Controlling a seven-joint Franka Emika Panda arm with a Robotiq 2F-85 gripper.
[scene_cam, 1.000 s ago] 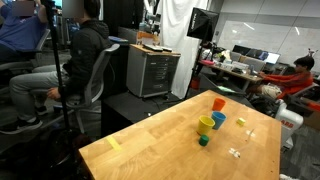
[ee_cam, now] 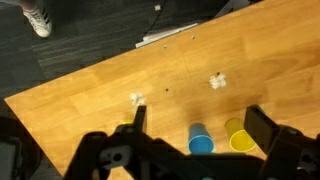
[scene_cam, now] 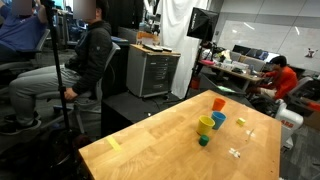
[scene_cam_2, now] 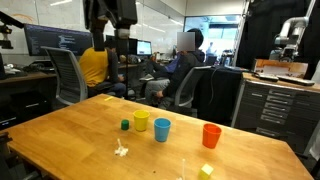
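Note:
A yellow cup, a blue cup and a red cup stand upright and apart on the wooden table. Left of the yellow cup is a small green object. A small yellow block lies towards the front right, and a white crumpled-looking piece nearer the left. My gripper is open high above the table, touching nothing. Between and beyond its fingers the wrist view shows the blue cup and, by the right finger, the yellow cup.
Wide bare tabletop lies on the left side in exterior view 1. A seated person is beside the table, with office chairs around. A grey drawer cabinet stands behind the table. Two white pieces show from above.
On the table nothing has visibly moved. The seated person on the left has shifted position and turned, and the person in red at the back right has moved as well.

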